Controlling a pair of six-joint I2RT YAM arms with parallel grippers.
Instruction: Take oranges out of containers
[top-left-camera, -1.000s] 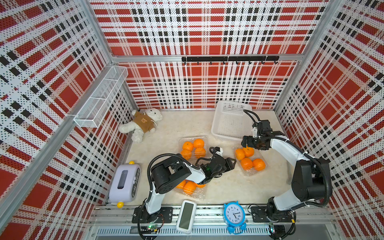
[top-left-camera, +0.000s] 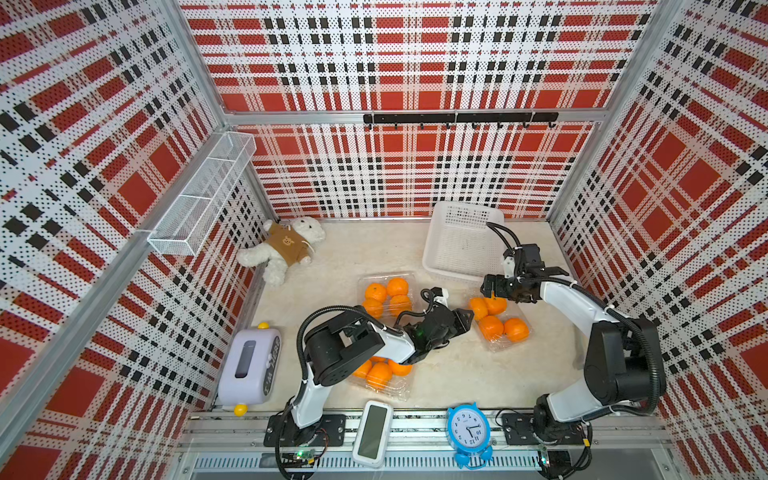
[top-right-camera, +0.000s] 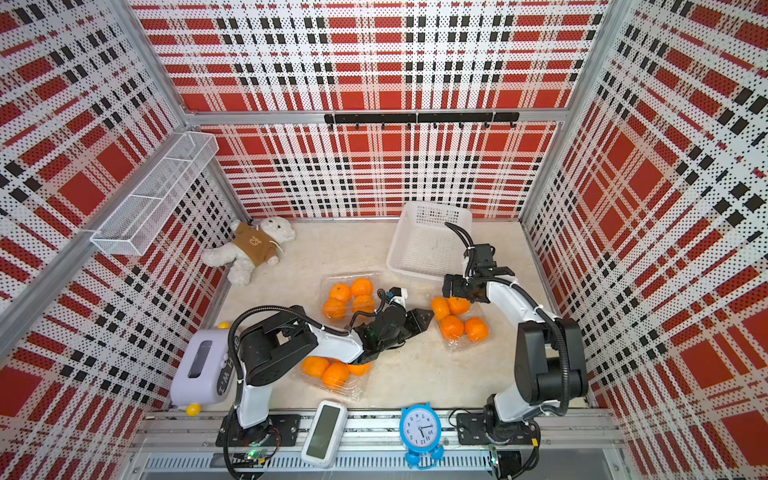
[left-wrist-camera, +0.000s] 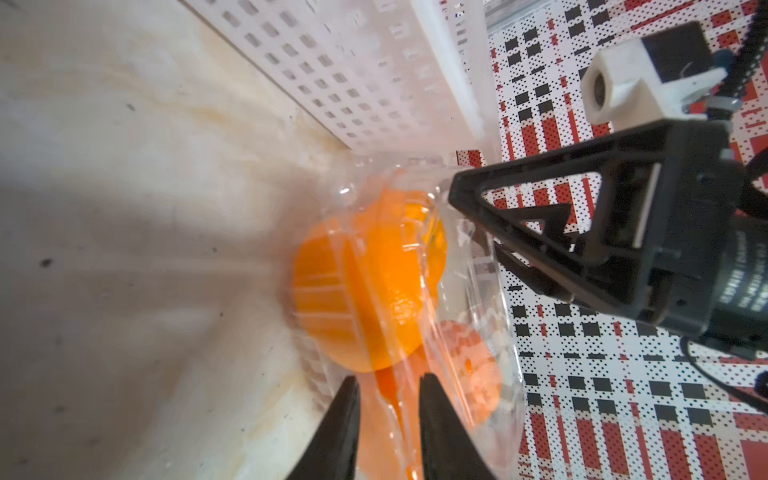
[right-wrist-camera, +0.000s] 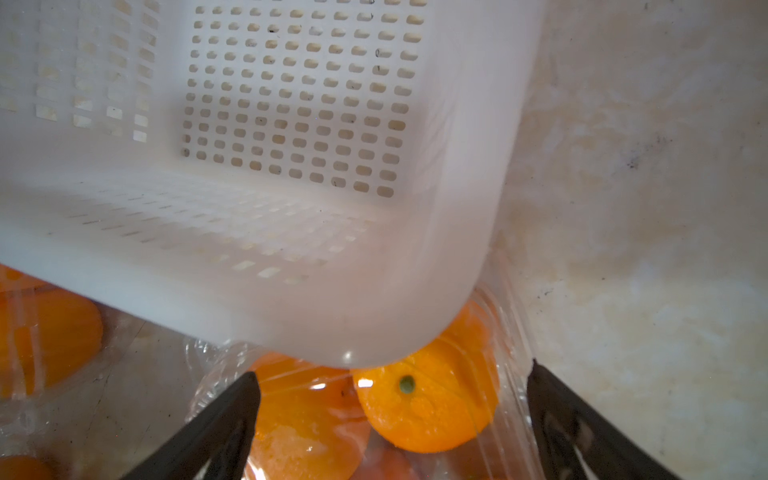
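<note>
Three clear plastic containers of oranges are on the table: back middle (top-left-camera: 397, 285), front middle (top-left-camera: 379, 374), right (top-left-camera: 505, 329). My left gripper (top-left-camera: 465, 320) is low beside the right container's left side; in its wrist view its fingertips (left-wrist-camera: 428, 416) are apart at that container's plastic wall, with oranges (left-wrist-camera: 360, 296) behind. My right gripper (top-right-camera: 450, 286) hangs over the back of that container, open, its two fingers either side of wrapped oranges (right-wrist-camera: 424, 400) in its wrist view, nothing gripped.
A white perforated basket (right-wrist-camera: 448, 208) stands just behind the right container. A teddy bear (top-left-camera: 284, 244) lies back left, a lilac appliance (top-left-camera: 244, 368) front left. A blue clock (top-left-camera: 468, 428) and a white device (top-left-camera: 372, 432) sit along the front edge.
My left gripper has moved slightly right toward the right container. My right gripper has lowered slightly. The right container has shifted a little to the left.
</note>
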